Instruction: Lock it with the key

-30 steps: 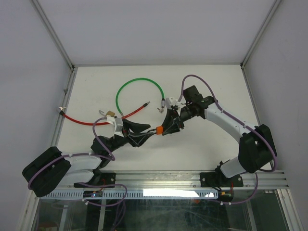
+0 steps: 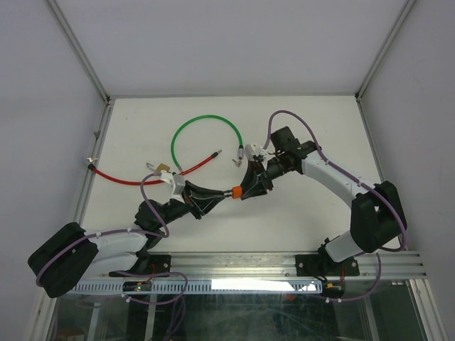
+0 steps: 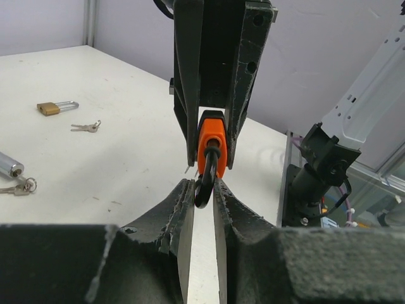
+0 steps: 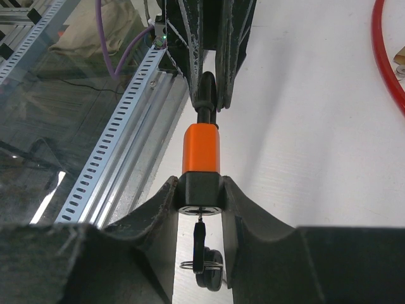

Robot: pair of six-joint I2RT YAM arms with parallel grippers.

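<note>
An orange-bodied padlock with a long black shackle is held by my right gripper, shut on its black base in the right wrist view. A key on a ring hangs from the padlock's bottom, below the right fingertips. My left gripper meets the shackle from the left; in the left wrist view its fingertips are close around the black shackle, with little gap between them.
A brass padlock and keys lie on the white table. A red hose and green hose lie behind the arms. The front centre is clear.
The left gripper's fingers have drawn nearer each other at the shackle, and its hand has shifted slightly. The right gripper with the padlock has barely moved.
</note>
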